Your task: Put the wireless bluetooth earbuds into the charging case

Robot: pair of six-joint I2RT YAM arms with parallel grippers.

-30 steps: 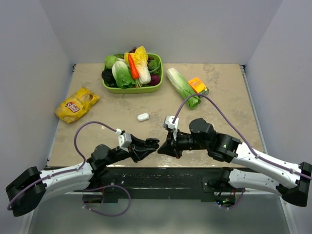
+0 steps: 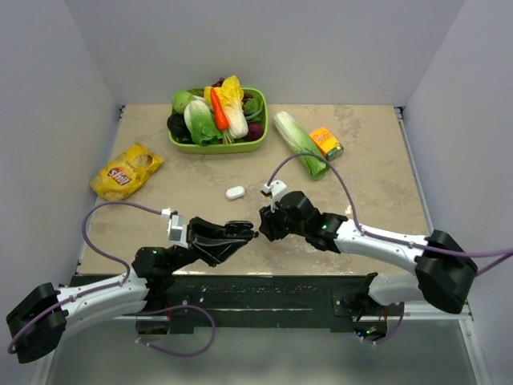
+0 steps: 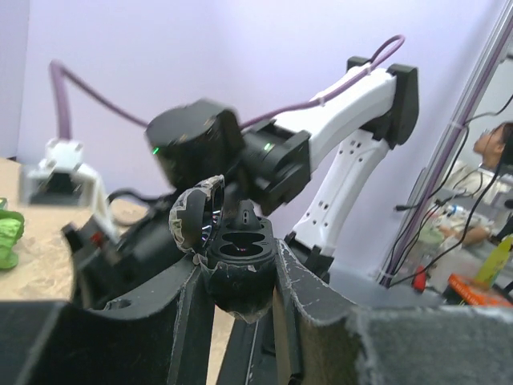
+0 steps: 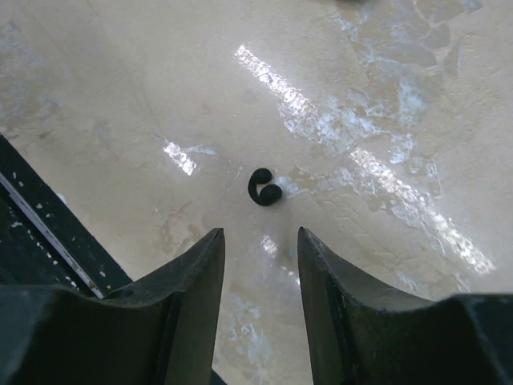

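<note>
My left gripper is shut on a black charging case point(image 3: 255, 262), held off the table with its lid point(image 3: 191, 223) swung up. Dark round hollows show in its top; whether an earbud sits in them I cannot tell. In the right wrist view, a small black C-shaped earbud point(image 4: 271, 194) lies on the table, just beyond the fingertips. My right gripper points down at it, fingers part open and nothing between them. From above, the right gripper point(image 2: 269, 226) is close to the right of the case point(image 2: 238, 228); the earbud is hidden there.
A small white object point(image 2: 235, 192) lies mid-table. Farther back are a green basket point(image 2: 184, 148) of vegetables, a yellow chip bag point(image 2: 127, 172), a long cabbage point(image 2: 301, 144) and an orange-yellow box point(image 2: 326, 143). The table's right half is mostly clear.
The right gripper is still beside the case, its arm now reaching in differently. The left gripper has turned and shifted slightly left with the case.
</note>
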